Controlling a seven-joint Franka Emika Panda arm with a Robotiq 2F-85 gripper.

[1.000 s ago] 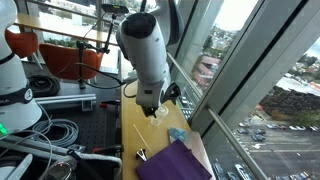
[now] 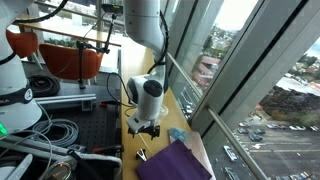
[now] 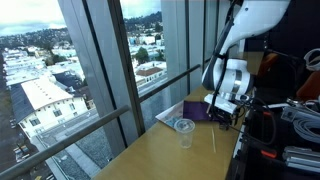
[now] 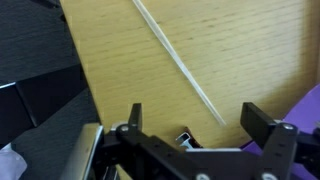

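Observation:
In exterior view 1, my gripper point(image 2: 143, 128) points down, low over the wooden table, with its dark fingers apart. The wrist view shows a thin white stick point(image 4: 180, 62) on the table, its lower end lying between the open fingers as seen from above. Nothing is held. Just below that end is part of a dark marker-like object point(image 4: 186, 139), partly covered by the gripper. A clear plastic cup point(image 3: 185, 128) stands on the table in exterior view 2, apart from the gripper; the arm hides it in exterior view 1.
A purple cloth point(image 2: 175, 164) covers the near end of the table, with a light-blue crumpled item point(image 2: 178, 135) beside it. Large windows point(image 3: 150, 60) border one long side. Bare tabletop point(image 3: 130, 160) stretches away beyond the cup.
Seen from exterior view 1, my gripper has come down and shifted left. The cup, visible below it a second ago, is now behind the arm. The cloth has stayed put.

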